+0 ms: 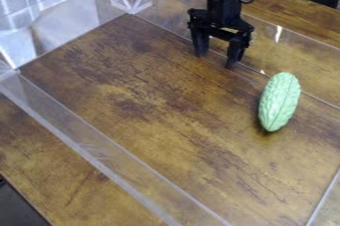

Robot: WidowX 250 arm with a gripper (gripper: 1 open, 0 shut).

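Observation:
The black robot gripper hangs at the top centre of the view, over the back part of the wooden surface, its two fingers pointing down and apart, with nothing visible between them. A pale green, ridged, elongated object like a bitter melon lies on the wood to the right, in front of the gripper and apart from it.
A low clear plastic wall borders the wooden surface along the left, with more clear walls at the back and right. The middle and front of the surface are bare. A light fabric shows at the top left.

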